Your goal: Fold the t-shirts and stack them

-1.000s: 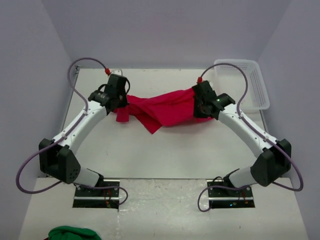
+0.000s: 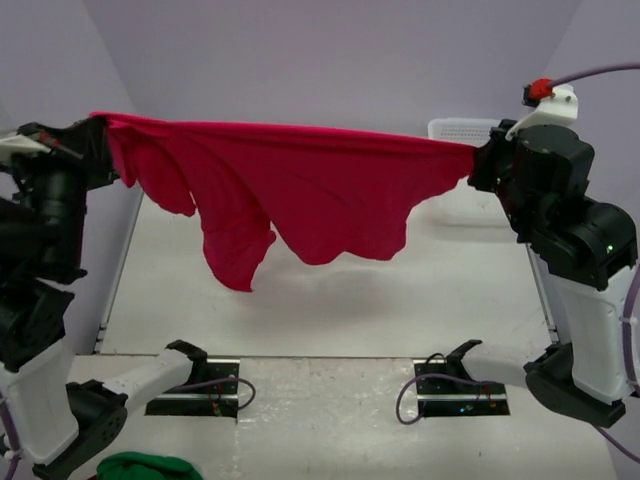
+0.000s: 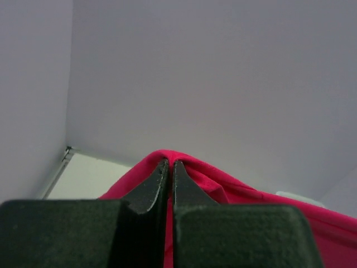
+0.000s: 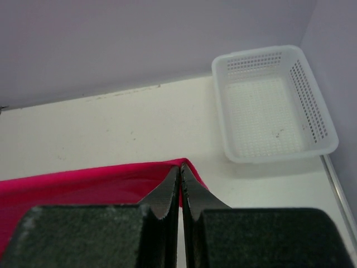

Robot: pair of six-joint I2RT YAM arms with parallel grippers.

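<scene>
A red t-shirt (image 2: 320, 195) hangs stretched in the air between my grippers, its upper edge taut and its lower edge draped in uneven flaps. My left gripper (image 2: 100, 145) is shut on one upper corner, the cloth between its fingertips in the left wrist view. My right gripper (image 2: 478, 160) is shut on the other corner, with red fabric at its tips in the right wrist view.
A white plastic basket (image 4: 268, 106) sits at the back right of the white table (image 2: 330, 320). A green cloth (image 2: 145, 470) lies at the bottom left of the top view. The table below the shirt is clear.
Both grippers have lifted the red shirt from the table high into the air and moved apart, pulling its top edge straight.
</scene>
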